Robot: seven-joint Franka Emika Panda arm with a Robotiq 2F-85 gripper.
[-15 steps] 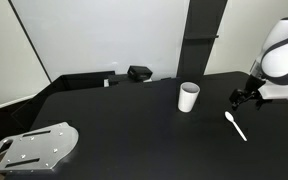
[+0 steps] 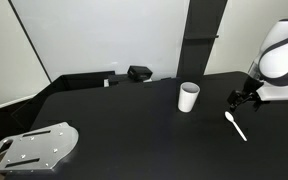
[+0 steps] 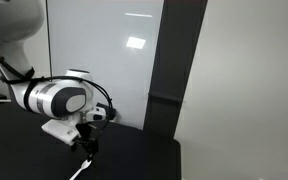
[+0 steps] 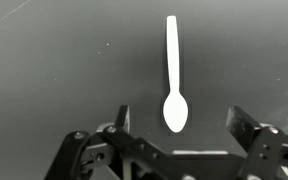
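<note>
A white plastic spoon (image 4: 173, 75) lies flat on the dark table, its bowl toward my gripper in the wrist view. My gripper stands open above the table, its black fingers spread to either side of the spoon's bowl end, nothing between them being held. In the first exterior view the spoon (image 2: 235, 125) rests just below and left of the gripper (image 2: 234, 106). A white cup (image 2: 188, 97) stands upright on the table to the left of the arm. The second exterior view shows the spoon (image 3: 81, 170) near the gripper, which partly hides itself there.
A grey metal plate with slots (image 2: 34, 147) sits at the table's left front. A small black box (image 2: 139, 73) is at the back edge. The middle of the dark table (image 2: 114, 120) is bare. A white board (image 2: 99, 35) rises behind it.
</note>
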